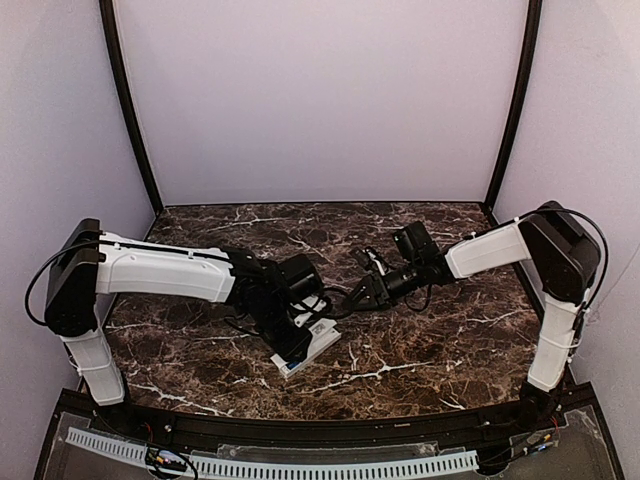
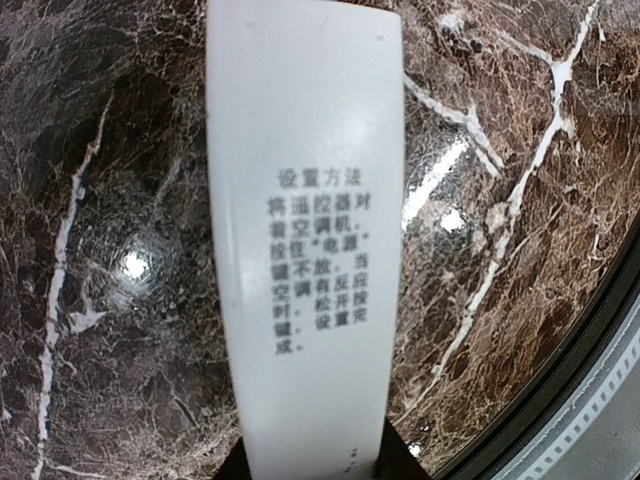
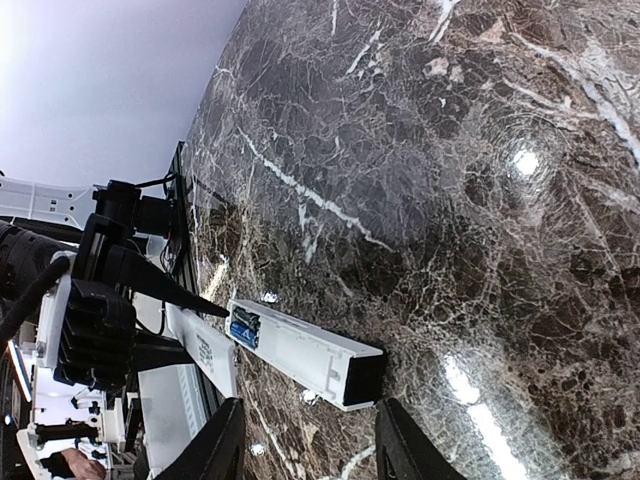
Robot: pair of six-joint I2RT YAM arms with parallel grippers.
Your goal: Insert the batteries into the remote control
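Note:
My left gripper [image 1: 298, 335] is shut on the white battery cover of a remote control [image 2: 305, 110], whose printed face fills the middle of the left wrist view. In the right wrist view the white remote is open, with a blue and a green battery at its near-left end and a black other end. My right gripper [image 1: 370, 290] is above the table to the right of the open remote, its two fingers apart with nothing seen between them.
The marble table [image 1: 440, 350] is clear at the back and on the right. A dark frame edge with a metal strip [image 1: 330, 460] runs along the front.

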